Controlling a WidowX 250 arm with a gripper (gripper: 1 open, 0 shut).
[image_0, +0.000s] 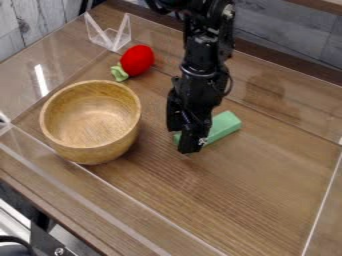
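A black robot arm comes down from the top centre to my gripper (187, 142), which is low over the wooden table beside a mint green block (218, 128). The gripper overlaps the left part of the block; whether it touches it or holds it, and whether it is open or shut, I cannot tell.
A tan wooden bowl (67, 120) sits to the left. A red object with a green top (135, 60) lies at the upper left, near a white wire-like item (110, 30) at the back. The right and front of the table are clear.
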